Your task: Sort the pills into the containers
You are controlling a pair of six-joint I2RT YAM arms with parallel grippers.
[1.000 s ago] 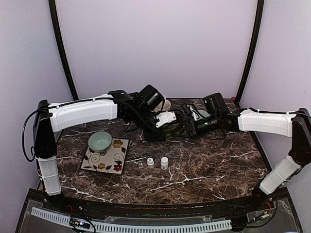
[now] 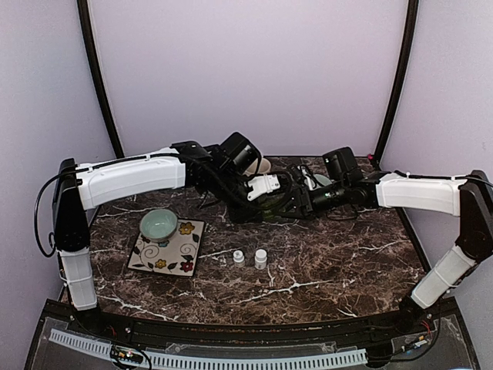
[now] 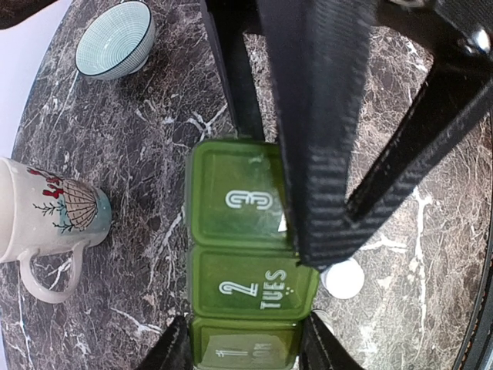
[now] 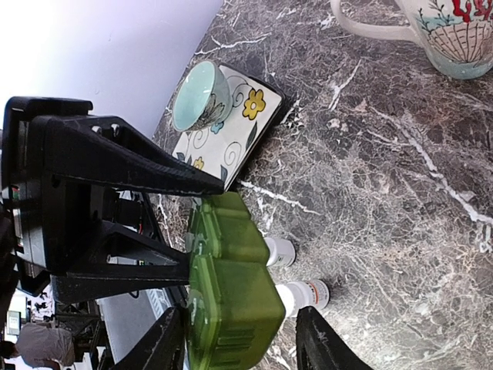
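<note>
A green pill organizer (image 3: 246, 281) with compartments marked 3 and "2 TUES" hangs above the table between my grippers. My left gripper is shut on its end in the left wrist view. My right gripper is at the opposite end, open, its fingertips around or beside the organizer; contact is hard to tell. Below stand two white pill bottles (image 2: 239, 257) (image 2: 261, 259), side by side on the marble table. The lids of the organizer's visible compartments look closed.
A teal bowl (image 2: 158, 223) sits on a flowered tray (image 2: 187, 254) at the left. A patterned mug (image 3: 54, 212) and another bowl (image 3: 115, 42) stand behind the grippers. The table's front right is clear.
</note>
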